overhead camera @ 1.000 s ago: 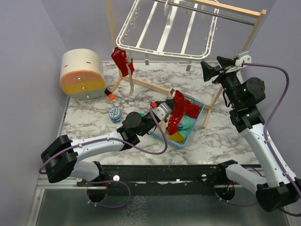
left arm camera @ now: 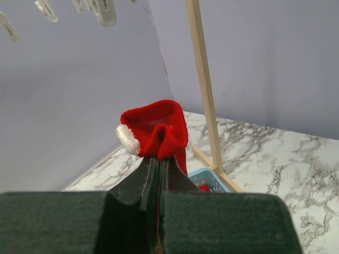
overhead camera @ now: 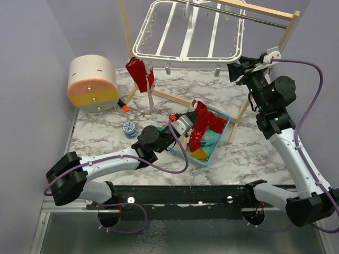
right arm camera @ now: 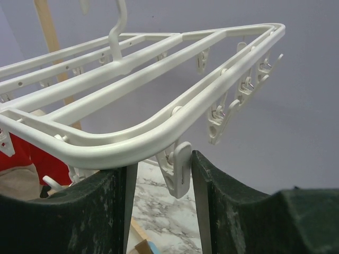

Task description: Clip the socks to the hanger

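A red sock with a white patch (left arm camera: 156, 128) is pinched at the tips of my left gripper, which is shut. From there the red cloth (overhead camera: 200, 127) hangs over the blue basket in the top view. Overhead is the white hanger (overhead camera: 185, 57) with clips along its frame. At its near right corner stands my right gripper (overhead camera: 234, 71), part open. The right wrist view shows a white clip (right arm camera: 179, 170) between its fingers, with gaps beside it. Another red sock (overhead camera: 140, 74) hangs from the hanger's left corner.
The blue basket (overhead camera: 225, 115) holds more coloured cloth. A wooden stand (overhead camera: 290, 30) carries the hanger's rod. To the left are a striped drum-shaped box (overhead camera: 91, 71) and a blue-lidded jar (overhead camera: 130, 129). Marble tabletop lies free at the lower left.
The right gripper's fingers have drawn closer together around the corner clip. The hanger has shifted slightly to the right, and the hanging sock has swung. The left arm is still.
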